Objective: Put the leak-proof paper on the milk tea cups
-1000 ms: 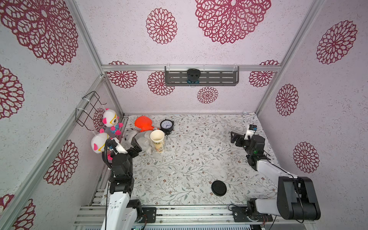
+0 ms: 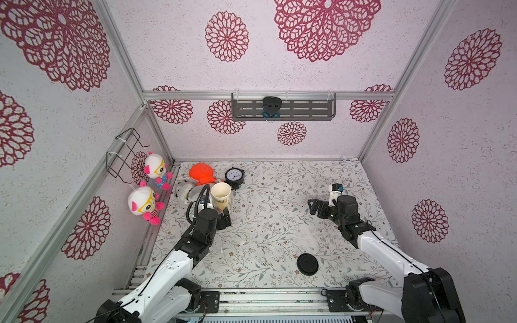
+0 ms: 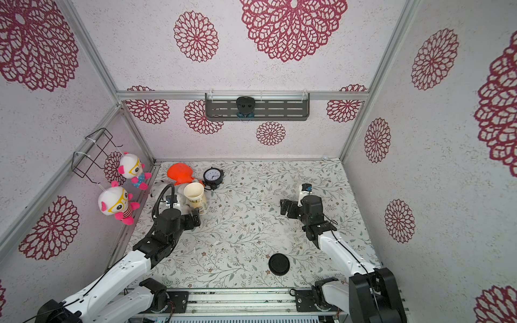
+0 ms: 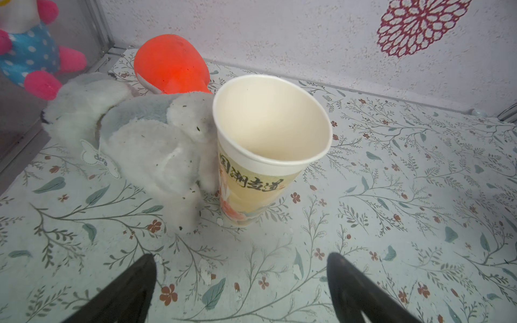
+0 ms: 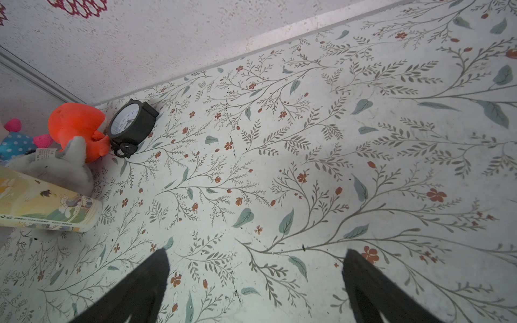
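A tall paper milk tea cup [image 2: 220, 196] with a printed band stands upright at the left of the table. My left gripper [image 2: 222, 218] is just in front of it, open and empty; in the left wrist view the cup [image 4: 258, 188] sits beyond the two blurred fingertips. My right gripper [image 2: 317, 207] hangs open and empty over the right half of the table. A round black disc [image 2: 307, 263] lies at the front centre-right; whether it relates to the paper I cannot tell. I see no leak-proof paper that I can identify.
A grey plush toy [image 4: 145, 145], an orange plush [image 2: 202, 173] and a black clock [image 2: 234, 177] crowd the back left behind and beside the cup. Two pink-and-white dolls [image 2: 145, 202] hang on the left wall. The middle and back right of the table are clear.
My left gripper has moved right, from beside the hanging dolls to in front of the cup. The right gripper has moved left and slightly down toward the table's middle.
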